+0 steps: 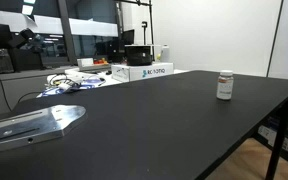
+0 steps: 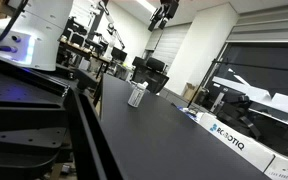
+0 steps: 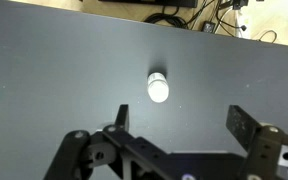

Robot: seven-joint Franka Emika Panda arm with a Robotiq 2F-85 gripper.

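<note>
A small bottle with a white cap and pale label (image 1: 225, 86) stands upright on the dark table. Its white top (image 3: 158, 88) shows from above in the wrist view, ahead of the gripper and a little left of the gap's middle. My gripper is open, its two black fingers wide apart with nothing between them. In exterior view 2 the bottle (image 2: 136, 96) stands near the table's edge, and a dark part that looks like the gripper (image 2: 163, 14) hangs high above the table.
A metal plate (image 1: 29, 127) lies at the near left of the table. White boxes (image 1: 144, 72) and cables are at the back. The table (image 1: 154, 125) around the bottle is clear; its edge runs close by on the right.
</note>
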